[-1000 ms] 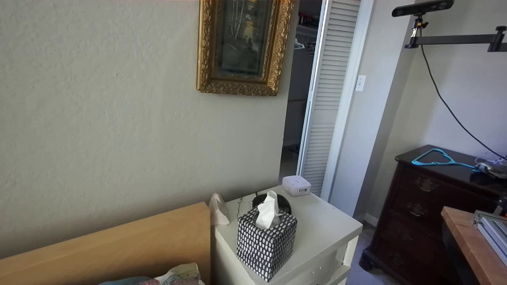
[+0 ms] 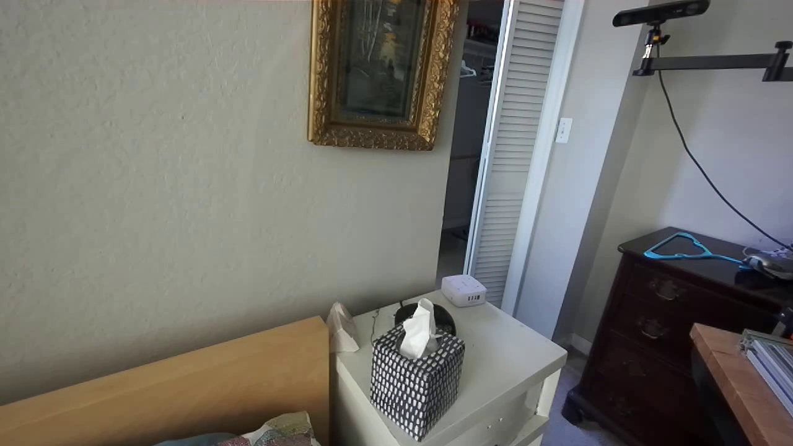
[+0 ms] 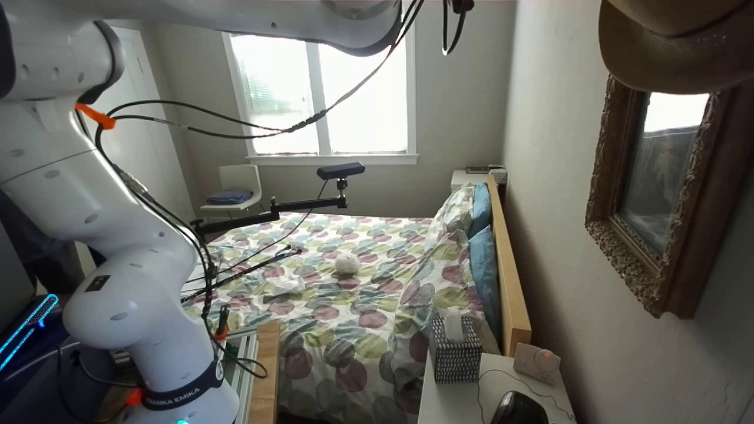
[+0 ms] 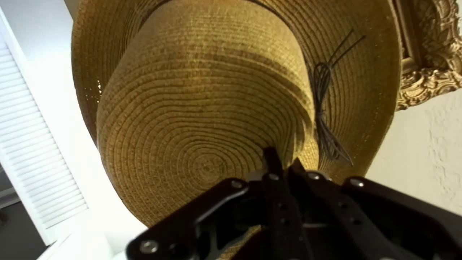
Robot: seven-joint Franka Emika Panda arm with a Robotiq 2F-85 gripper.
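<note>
A tan woven straw hat (image 4: 203, 112) fills most of the wrist view, its round crown toward the camera and the wide brim behind. A bundle of dark cord (image 4: 322, 108) lies against the brim on the right. At the lower edge of the crown, my gripper is shut on the hat, fingertips close together; the exact fold between them is hard to make out. In exterior view 2 the hat (image 3: 675, 39) shows at the top right corner, in front of the mirror. The gripper itself is outside both exterior views.
A gold-framed picture (image 2: 383, 137) hangs on the wall. Close beside the hat is the ornate mirror frame (image 3: 601, 184). Below stands a white nightstand (image 2: 513, 338) with a patterned tissue box (image 2: 416, 383). The bed (image 3: 332, 318) lies beyond it.
</note>
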